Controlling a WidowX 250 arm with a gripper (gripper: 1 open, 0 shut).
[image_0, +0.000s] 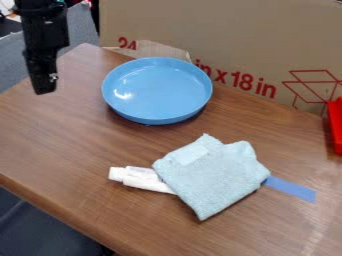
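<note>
My black gripper (43, 80) hangs at the upper left, above the table's left part and left of the blue plate (158, 86), apart from it. Its fingers look close together, with nothing visible between them. A folded pale blue cloth (211, 175) lies at the lower right of the table. A white tube (135, 176) lies just left of it, its right end against or under the cloth.
A strip of blue tape (290, 189) lies right of the cloth. A cardboard box (241, 35) stands along the back, and a red object (334, 125) sits at the right edge. The wooden table (74, 140) is clear at the left.
</note>
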